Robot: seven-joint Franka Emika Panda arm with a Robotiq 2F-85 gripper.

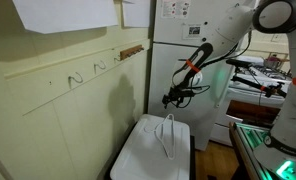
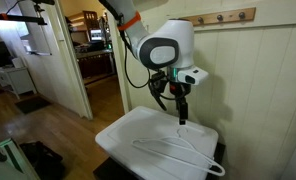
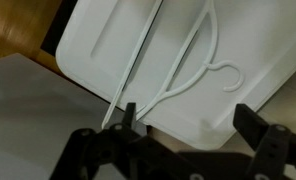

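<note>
A thin white clothes hanger [image 2: 183,152] lies flat on a white surface [image 2: 123,132]. In exterior view 1 the same hanger [image 1: 167,139] is hard to pick out, white on white. In the wrist view the curved hook of the hanger [image 3: 227,75] is at right of centre, and its long bars run up and to the right. My gripper is open, its dark fingers spread wide with nothing gripped. From the side, the gripper [image 1: 176,101] hangs above the surface near its far end, apart from the hanger.
Wall hooks [image 1: 100,66] and a wooden peg rail [image 2: 223,17] are fixed to the pale panelled wall beside the surface. A white refrigerator [image 1: 168,65] stands behind the arm. Wooden floor [image 1: 220,160] shows beside the surface.
</note>
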